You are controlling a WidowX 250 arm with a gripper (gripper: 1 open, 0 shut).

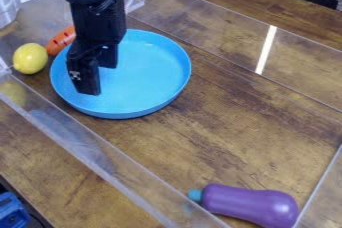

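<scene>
My black gripper [86,72] reaches down from the top left over a blue plate [150,80], its fingertips low over the plate's left part, open. I cannot make out anything held between the fingers. An orange sausage [59,38] lies behind the plate at the upper left, partly hidden by my arm. A yellow lemon [31,58] sits just left of the plate.
A purple eggplant [247,205] lies at the bottom right. The wooden table [254,122] is clear to the right of the plate. Transparent walls run along the sides, and a blue object [11,210] is at the bottom-left corner.
</scene>
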